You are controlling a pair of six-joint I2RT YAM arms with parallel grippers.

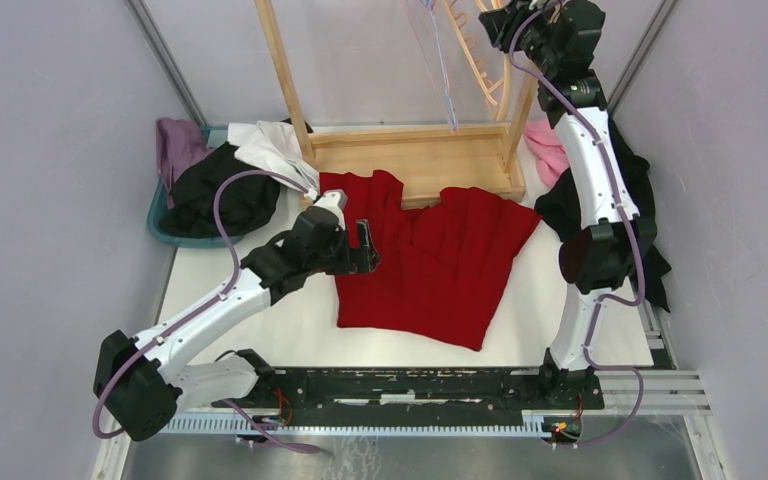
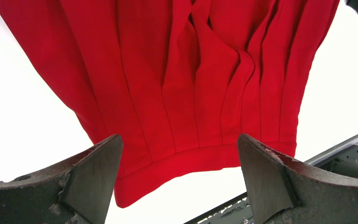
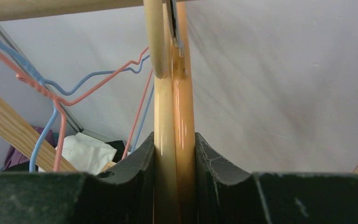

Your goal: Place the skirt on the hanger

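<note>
A red skirt (image 1: 425,265) lies spread on the white table, its folds and lower hem filling much of the left wrist view. My left gripper (image 1: 365,247) is over the skirt's left part, open; red cloth (image 2: 182,93) shows beyond the gap, none between the fingers. At the upper right, my right gripper is shut on a wooden hanger (image 3: 164,116), seen nearly edge-on as two pale and orange bars. In the top view the hanger (image 1: 477,68) tilts near the rack, partly out of frame.
A wooden rack (image 1: 282,75) stands at the back, with blue and pink plastic hangers (image 3: 58,100) hanging from it. At left, a teal basket (image 1: 155,215) holds dark, purple and white clothes. Pink cloth (image 1: 545,150) and black cloth (image 1: 560,205) lie at right.
</note>
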